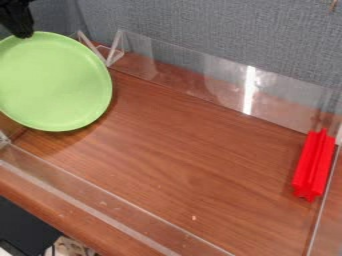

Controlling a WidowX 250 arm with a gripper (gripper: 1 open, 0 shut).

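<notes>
A round green plate (51, 85) rests tilted at the left of the wooden surface (174, 180). My black gripper (16, 22) is mostly out of the frame at the top left corner, above the plate's upper edge; whether it is open or shut does not show. A bundle of red bars (313, 163) lies at the right, against the clear wall.
Clear acrylic walls (207, 78) border the wooden area at the back, front and right. The middle and front of the surface are bare. A grey padded wall (227, 35) stands behind.
</notes>
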